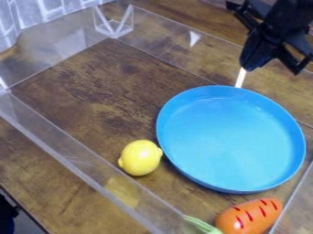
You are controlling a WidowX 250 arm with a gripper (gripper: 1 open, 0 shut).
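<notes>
My black gripper (253, 57) is raised at the top right, above the far rim of a round blue plate (230, 137). Its fingers look shut, with nothing visible between them. A yellow lemon (139, 159) rests left of the plate. An orange toy carrot (248, 216) with red marks and a pale green top lies at the bottom right, below the plate. The plate is empty.
A clear plastic barrier (73, 151) runs along the near left, with more clear walls along the back. The wooden surface (86, 82) left of the plate is bare except for the lemon.
</notes>
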